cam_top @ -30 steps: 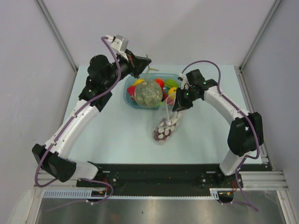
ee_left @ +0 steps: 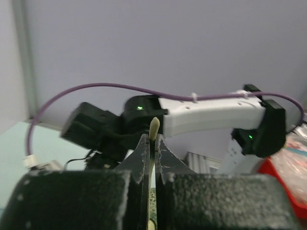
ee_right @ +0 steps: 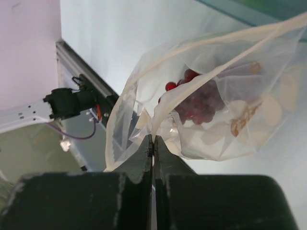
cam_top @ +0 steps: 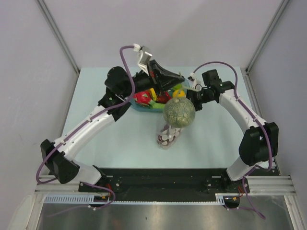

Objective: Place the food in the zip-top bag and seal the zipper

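A green netted melon (cam_top: 178,112) hangs by its pale stem from my left gripper (cam_top: 178,80), just over the zip bag (cam_top: 167,138); in the left wrist view that stem (ee_left: 154,128) rises between the shut fingers. My right gripper (cam_top: 191,91), partly hidden behind the melon in the top view, is shut on the bag's rim. In the right wrist view the open bag (ee_right: 259,134) holds red grapes (ee_right: 201,103), with its pale zip edge running to the fingertips.
A teal basket (cam_top: 139,107) of fruit and vegetables stands at the back, partly hidden by my left arm. The table (cam_top: 88,134) is clear at left and right. A red bin (ee_left: 292,191) with plastic lies off to the side.
My left gripper has moved right and toward the front with the melon, which now hangs above the bag. My right gripper has shifted right with the bag's rim.
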